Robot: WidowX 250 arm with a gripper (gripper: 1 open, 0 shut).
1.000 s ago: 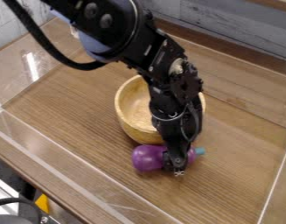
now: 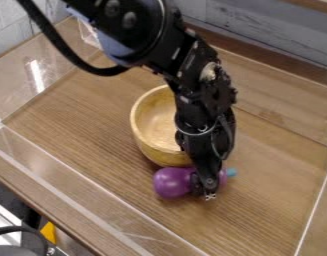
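Note:
A purple toy vegetable [image 2: 173, 182] with a small teal tip lies on the wooden table, just in front of a yellow bowl [image 2: 151, 125]. My black gripper [image 2: 209, 183] reaches down over the bowl's right side, its fingertips at the purple toy. Whether the fingers are closed on it cannot be made out; the gripper hides part of the toy and of the bowl.
The wooden table [image 2: 273, 190] is clear to the right and at the left of the bowl. A white wall stands at the back. Along the near left edge are cables and a small yellow object [image 2: 48, 230].
The arm's upper part has shifted slightly right and the fingertips have moved a little. The purple toy stays in nearly the same place.

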